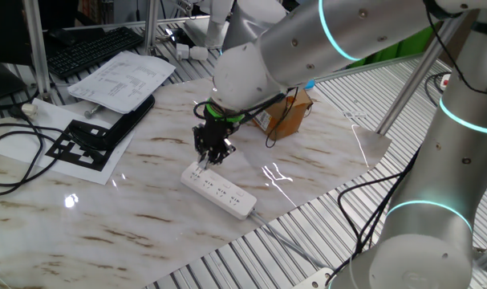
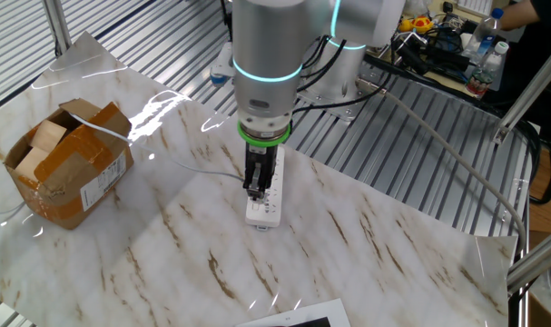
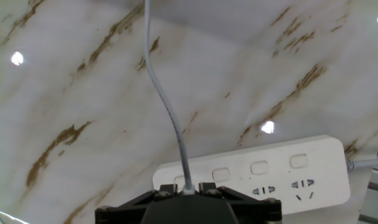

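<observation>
A white power strip (image 1: pixel 219 191) with several sockets and switches lies flat on the marble-patterned table. Over the strip's end farthest from its own cord is my gripper (image 1: pixel 203 163), pointing down. A thin grey cable (image 3: pixel 165 102) runs up to its fingers in the wrist view, ending at a small pale plug end (image 3: pixel 188 190) that the fingers close around. The gripper (image 2: pixel 255 191) covers part of the strip (image 2: pixel 265 211) in exterior view 2. Whether the plug's pins sit in a socket is hidden by the fingers.
An open cardboard box (image 2: pixel 71 168) stands on the table, the cable passing over it. A printed marker sheet (image 1: pixel 79 144) and papers (image 1: pixel 123 80) lie at the far left in exterior view 1. Bare table surrounds the strip's near side.
</observation>
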